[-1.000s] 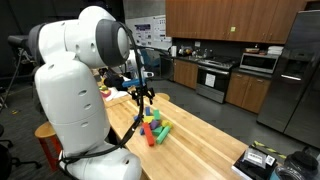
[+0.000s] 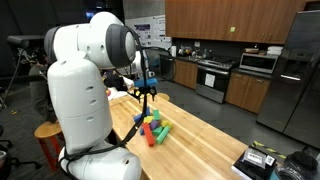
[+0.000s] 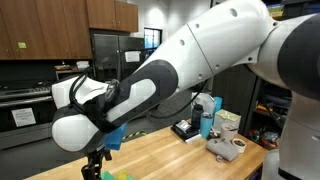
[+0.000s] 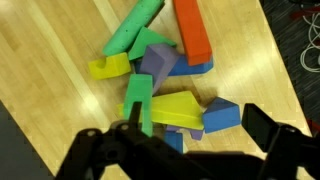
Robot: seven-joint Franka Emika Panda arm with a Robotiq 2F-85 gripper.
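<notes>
In the wrist view my gripper stands open above a cluster of coloured blocks, with its dark fingers at the lower left and lower right. A green block (image 4: 138, 100) and a yellow block (image 4: 178, 106) show between and ahead of the fingers, not held. To their right lies a blue block (image 4: 221, 116). Farther up are a long green block (image 4: 132, 28), a red block (image 4: 192, 32), a purple block (image 4: 150, 42) and a small yellow block (image 4: 110, 66). From exterior view 1, the gripper (image 2: 146, 92) hangs above the blocks.
The wooden table (image 2: 205, 150) is bare to the right of the blocks. A black device (image 2: 254, 163) and a dark round-topped object (image 2: 300, 163) stand at its near right end. A stool (image 2: 48, 130) is on the floor at left.
In exterior view 1 the arm has shifted and its gripper end sits slightly higher than before. The visible blocks stay in the same places.
</notes>
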